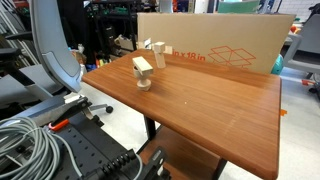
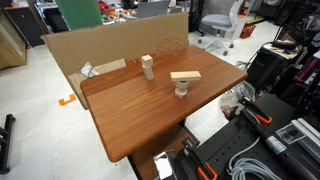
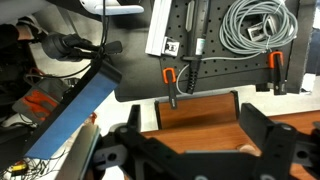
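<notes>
My gripper stands open in the wrist view, its dark fingers wide apart with nothing between them. It hangs over the black robot stand, away from the table's objects. On the wooden table [image 2: 130,112], a flat pale block [image 2: 185,75] rests crosswise on a small rounded support [image 2: 181,90]. Farther back, toward the cardboard, stands an upright pale piece [image 2: 148,67] with a blockish top. Both appear in exterior view 1 too, as the near block [image 1: 143,66] and the far piece [image 1: 158,51]. A grey office chair [image 1: 57,38] shows at the upper left there.
A cardboard panel [image 1: 215,42] closes off the table's far side. On the black stand lie a coiled grey cable [image 3: 250,28] and orange-handled clamps [image 3: 170,76]. In exterior view 1, the right half of the tabletop [image 1: 225,105] is bare.
</notes>
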